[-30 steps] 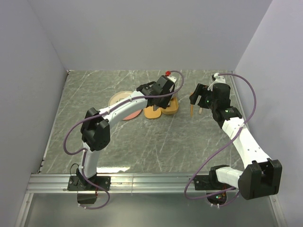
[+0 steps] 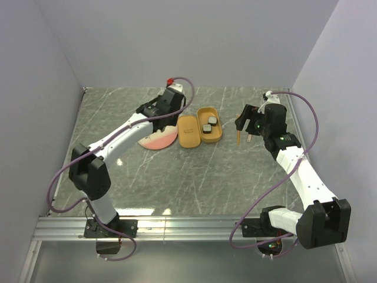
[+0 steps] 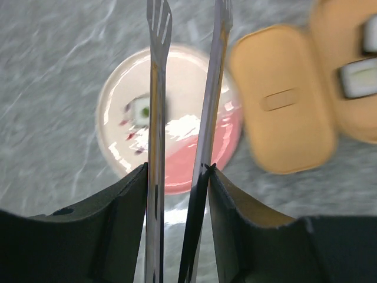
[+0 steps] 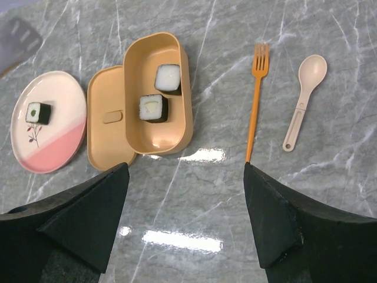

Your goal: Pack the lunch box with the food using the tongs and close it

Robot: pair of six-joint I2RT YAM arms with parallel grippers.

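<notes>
A tan lunch box (image 4: 184, 112) holds two rice pieces (image 4: 154, 108), its lid (image 4: 103, 141) lying beside it. A pink-and-white plate (image 4: 53, 147) bears another rice piece (image 4: 39, 112). My left gripper, with long tong-like tips, is over the plate, part open, with nothing visible between the tips. An orange fork (image 4: 257, 88) and a cream spoon (image 4: 308, 73) lie right of the box. My right gripper (image 2: 246, 118) hovers open above them.
The marble counter (image 2: 200, 183) is clear in front of the box and plate and at the far left. Walls border the counter behind and at both sides.
My left arm has swung left from above the lunch box to above the plate, uncovering the box in the top view. My right arm has not moved.
</notes>
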